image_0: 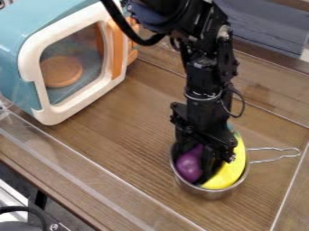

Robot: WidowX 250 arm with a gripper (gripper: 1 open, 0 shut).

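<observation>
My black gripper point(205, 152) reaches down into a small metal pot point(241, 179) with a wire handle on its right. Inside the pot, a purple object point(190, 164), like an eggplant, lies on the left and a yellow object point(229, 170), like a banana, on the right. The fingers are down at the purple object and appear shut on it, though the arm and fingers partly hide the contact.
A toy microwave point(42, 54) in blue and white stands at the upper left. The wooden counter point(121, 135) is clear between it and the pot. A grey ledge runs along the back right.
</observation>
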